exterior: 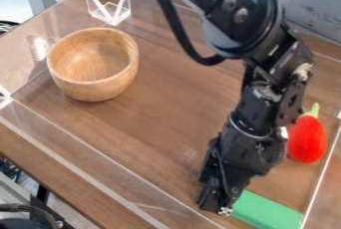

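My gripper (217, 195) is low over the front right of the wooden table, its fingertips down at the left end of a green block (266, 214). It looks closed, though the arm hides most of what is between the fingers. A red toy vegetable with a green stem (306, 139) lies to the right, partly behind the arm. A wooden bowl (92, 64) stands at the left.
A clear V-shaped holder (110, 10) is at the back left. The middle of the table (160, 118) is bare. Clear edging runs along the near and right sides, and a wall is behind.
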